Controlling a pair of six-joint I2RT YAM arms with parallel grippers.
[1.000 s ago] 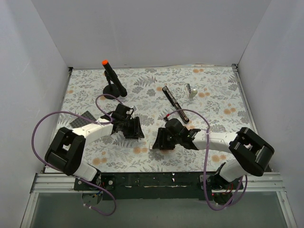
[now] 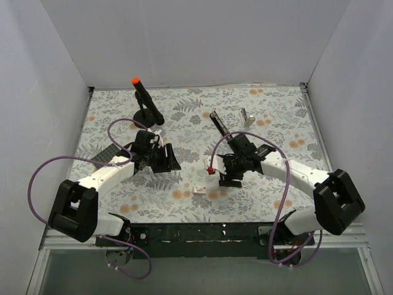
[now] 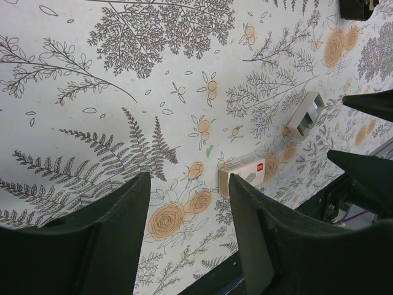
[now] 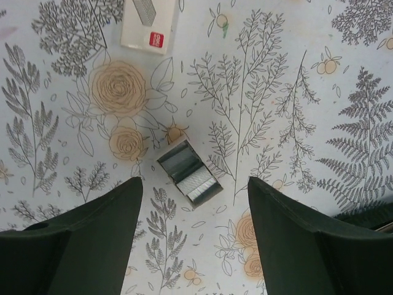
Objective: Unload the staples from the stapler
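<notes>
A small open case with a row of staples [image 4: 198, 183] lies between the fingers of my right gripper, which hovers above it, open and holding nothing. Nearby, a white box with a red label lies flat; the left wrist view shows this box [image 3: 241, 179] in front of my left gripper. The left fingers stand apart over bare patterned cloth with nothing between them. In the top view my left gripper [image 2: 166, 157] is at the left of centre, and the right one hides the staple case.
A long black stapler part [image 2: 218, 123] and a small light block [image 2: 247, 120] lie at the back. A black stand [image 2: 147, 104] is at the back left, a dark pad [image 2: 107, 150] at the left. Patterned cloth around the centre is clear.
My right gripper has moved up and right from the white box to over the staple case. My left gripper has shifted slightly left, away from the centre.
</notes>
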